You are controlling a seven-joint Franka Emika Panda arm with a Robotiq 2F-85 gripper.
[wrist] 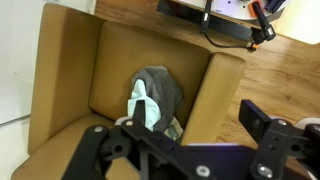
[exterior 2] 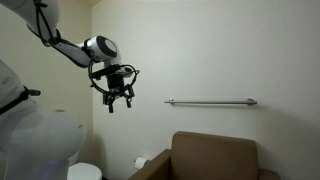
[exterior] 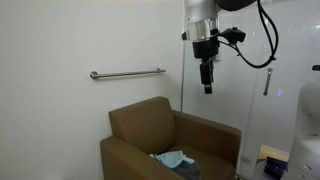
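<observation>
My gripper is open and empty, pointing down, with its dark fingers spread wide along the bottom of the wrist view. It hangs high in the air in exterior view 1, where the gripper (exterior: pixel 207 84) is well above the brown armchair (exterior: pixel 143 121). On the chair's seat lie a pale blue cloth (exterior: pixel 172 158) and a dark grey cloth (exterior: pixel 187 170). From above, the grey cloth (wrist: pixel 163 88) is crumpled beside and partly under the pale cloth (wrist: pixel 139 94). Exterior view 2 shows the gripper (exterior 2: pixel 119 104) apart from everything, the seat hidden.
A metal rail (exterior: pixel 127 74) is fixed to the white wall behind the chair. The chair's arms and backrest rise around the seat. Wooden floor (wrist: pixel 265 82) lies beside the chair, with a dark object and cables (wrist: pixel 238 25) near the top. Open air surrounds the gripper.
</observation>
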